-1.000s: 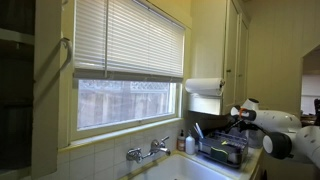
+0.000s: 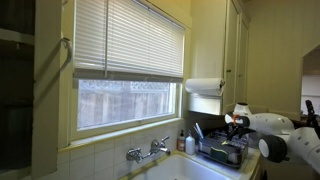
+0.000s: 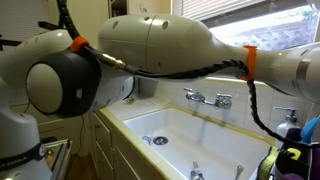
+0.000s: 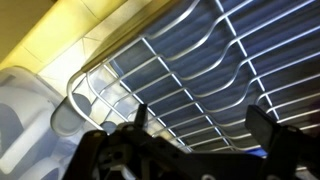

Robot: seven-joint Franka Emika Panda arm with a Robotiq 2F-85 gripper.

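In the wrist view my gripper is open over a wire dish rack [image 4: 200,75]. Its two dark fingers stand wide apart, and only bare wires and a dark tray show between them. From exterior view 1, the dish rack [image 2: 222,150] sits on the counter right of the sink, with the gripper [image 2: 236,130] close above its right part. In exterior view 2 the arm crosses the picture, and the gripper is hard to make out.
A white sink [image 3: 190,145] with a wall faucet [image 3: 208,99] lies left of the rack. Soap bottles [image 2: 190,144] stand between them. A paper towel roll [image 2: 203,86] hangs above. Translucent plastic containers [image 4: 25,125] are at the wrist view's left edge.
In exterior view 1 the arm and gripper have shifted slightly left and lower toward the rack. The rack and sink look unmoved.
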